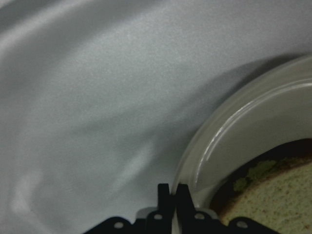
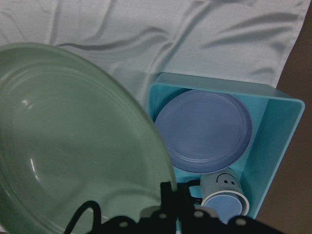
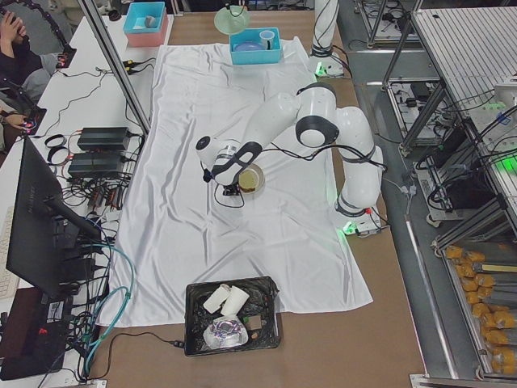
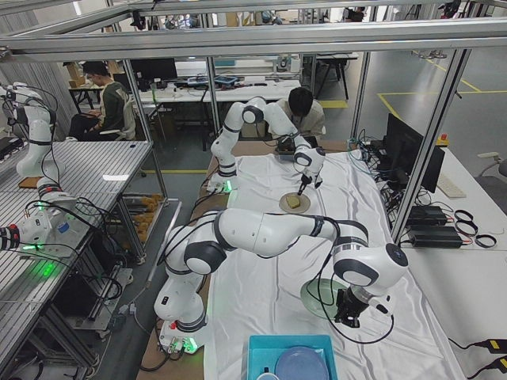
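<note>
A cream plate (image 3: 262,178) holding a piece of bread (image 1: 268,200) lies mid-cloth. My left gripper is shut on its rim at the near-left side in the left wrist view. A green plate (image 2: 73,136) is in the air at the far end of the cloth, my right gripper shut on its rim. In the right wrist view it is above and beside a blue box (image 2: 278,141), which holds a blue plate (image 2: 204,126) and a mug (image 2: 219,185) with a light blue inside.
A black tray (image 3: 202,335) with white items and a foil-like bundle stands at the near end. A monitor (image 3: 32,226) and cables line the left side. The white cloth (image 3: 186,259) is mostly clear.
</note>
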